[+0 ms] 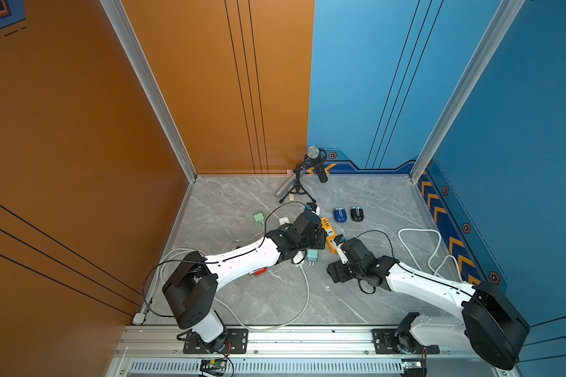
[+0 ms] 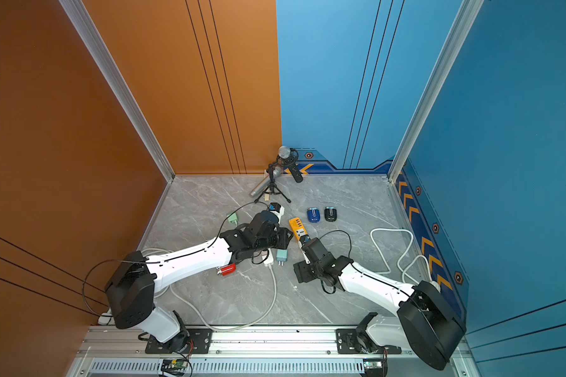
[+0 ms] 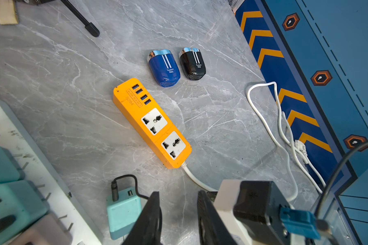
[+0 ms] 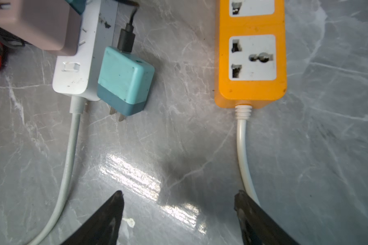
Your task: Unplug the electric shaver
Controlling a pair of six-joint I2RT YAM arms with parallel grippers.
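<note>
A teal charger (image 4: pixel 124 81) with a dark cable in its top lies on the table beside a white power strip (image 4: pixel 69 75) carrying several teal and pink plugs. An orange power strip (image 3: pixel 151 122) with empty sockets lies to the right. Blue (image 3: pixel 163 69) and black (image 3: pixel 192 63) shaver-like devices lie behind it. My left gripper hangs over the strips, its fingers apart with nothing seen between them. My right gripper stands open low over the table in front of the orange strip, empty.
A tripod (image 1: pixel 298 185) with a mounted device stands at the back. White cables (image 1: pixel 434 251) lie coiled at the right wall and across the front left. A red object (image 2: pixel 226 269) lies by the white strip. The back right table is mostly clear.
</note>
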